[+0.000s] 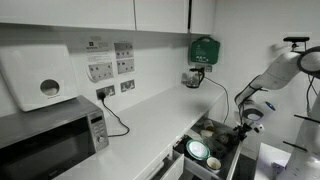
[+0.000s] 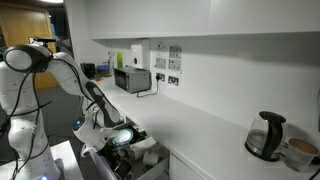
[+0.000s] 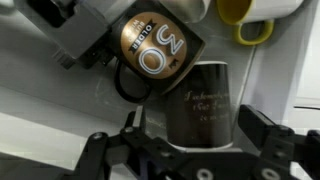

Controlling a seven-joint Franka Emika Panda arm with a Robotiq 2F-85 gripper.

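Observation:
My gripper stands open over the drawer, its fingers [image 3: 136, 125] spread to either side of a dark mug. That dark mug [image 3: 198, 105] carries lettering on its side and appears between the fingers in the wrist view; whether they touch it cannot be told. Beside it lies another dark mug [image 3: 155, 45] with a round "30" print. In exterior view 1 the gripper [image 1: 241, 132] is small, at the right part of the drawer.
A yellow mug [image 3: 246, 20] is at the upper right of the wrist view. The open drawer also holds a white-and-green plate [image 1: 198, 150] and a pale cup [image 1: 213, 163]. A microwave [image 1: 55, 140] and a kettle [image 2: 265, 135] stand on the otherwise largely clear counter [image 1: 150, 105].

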